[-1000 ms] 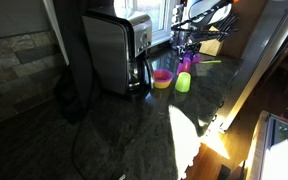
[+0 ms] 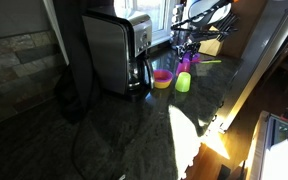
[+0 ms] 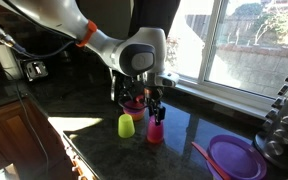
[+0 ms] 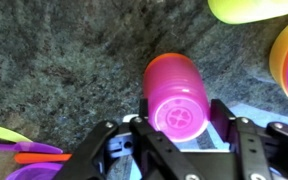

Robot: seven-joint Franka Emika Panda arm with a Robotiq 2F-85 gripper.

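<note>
In the wrist view a pink cup stands with its round end toward the camera, between the two fingers of my gripper. The fingers flank the cup closely on both sides; whether both press on it is unclear. From exterior view 2, the gripper points down over the pink cup, which rests on the dark counter. Beside it sits an upside-down lime green cup. Exterior view 1 shows the pink cup just behind the green cup, the fingers too small to make out.
Yellow-and-pink bowls stand by the coffee maker. A purple plate with utensils lies to the right in exterior view 2, near a spice rack. Open counter stretches toward the front.
</note>
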